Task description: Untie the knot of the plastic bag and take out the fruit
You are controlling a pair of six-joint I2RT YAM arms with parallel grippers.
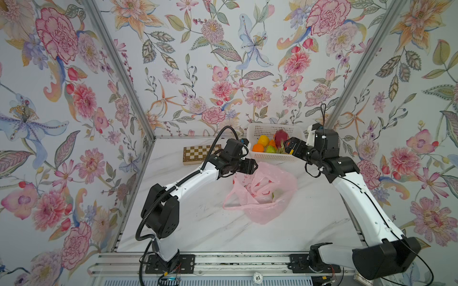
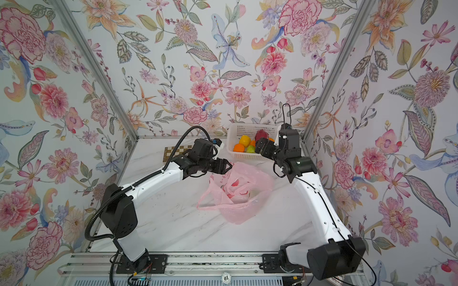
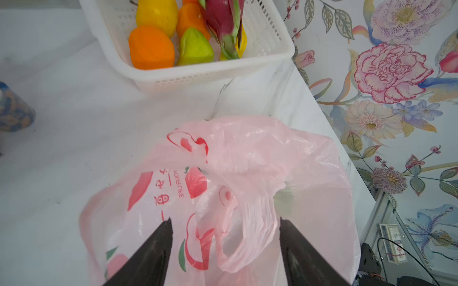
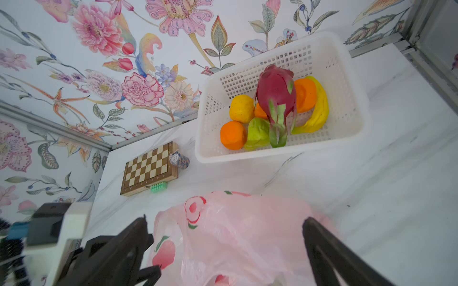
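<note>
The pink plastic bag (image 1: pixel 281 190) lies slumped on the table with its mouth spread open. Something pale green (image 3: pixel 283 202) shows through or inside its right part; what it is I cannot tell. Over the bag's far left edge hangs my left gripper, open, with its fingers apart and the bag below them. My right gripper is open too, higher and to the right, near the basket's front right side; nothing is between its fingers. Fruit sits in the basket: a dragon fruit (image 4: pixel 276 95), an orange (image 4: pixel 233 135), a green fruit (image 4: pixel 258 133) and a banana (image 4: pixel 318 112).
The white basket (image 4: pixel 350 95) stands at the back of the table behind the bag. A chessboard box (image 4: pixel 148 166) lies at the back left, with a stack of chips (image 4: pixel 179 160) beside it. Bare table (image 1: pixel 200 214) lies left of the bag.
</note>
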